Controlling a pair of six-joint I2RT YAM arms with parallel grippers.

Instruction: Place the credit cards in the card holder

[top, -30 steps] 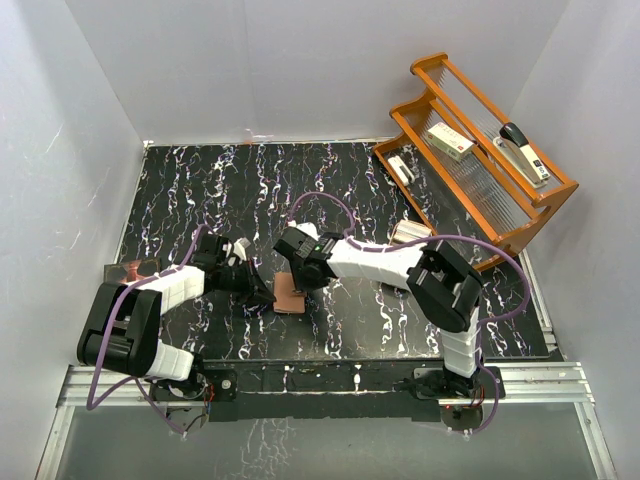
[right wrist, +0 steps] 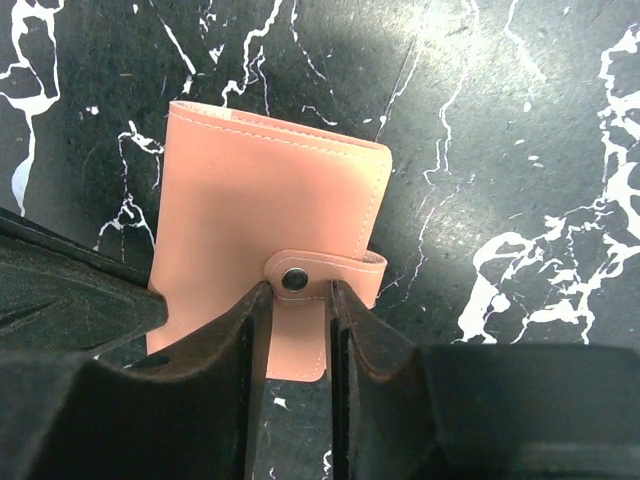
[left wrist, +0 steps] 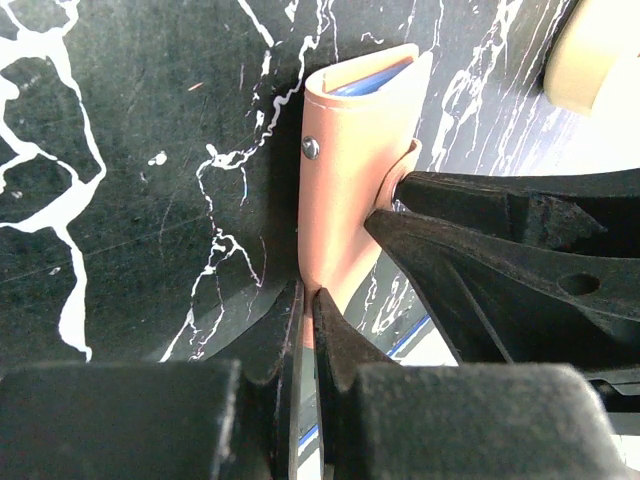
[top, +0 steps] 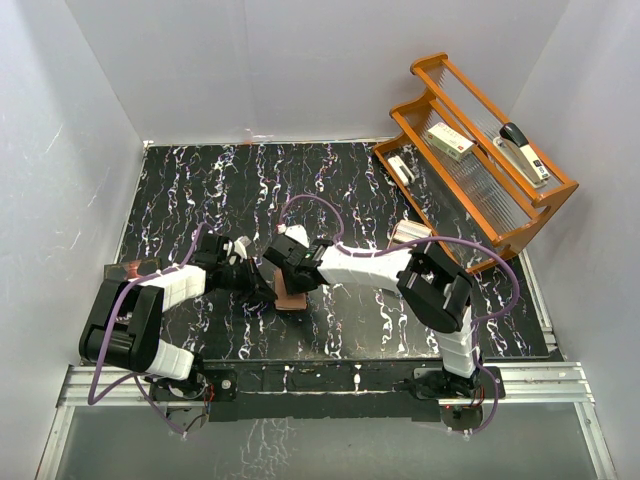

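Note:
The peach leather card holder (right wrist: 270, 190) lies on the black marbled table, its strap (right wrist: 345, 272) and dark snap (right wrist: 295, 279) facing up. Something blue (left wrist: 370, 80) shows inside its open end in the left wrist view. My left gripper is shut at the holder's edge, a narrow strip of peach leather showing between its fingertips. Part open, my right gripper is at the strap, with the snap between its fingertips and a gap there. From above, the right gripper (top: 290, 285) covers much of the holder (top: 290, 300). No loose card can be made out.
A tilted wooden shelf rack (top: 480, 150) stands at the back right, holding a white box (top: 449, 141). A cream object (top: 410, 232) lies behind the right arm. At the left edge sits a dark picture-like box (top: 132, 270). The table's back middle is clear.
Over the last second my right gripper has moved a little left and toward the front, over the holder. The left arm and the holder have barely shifted.

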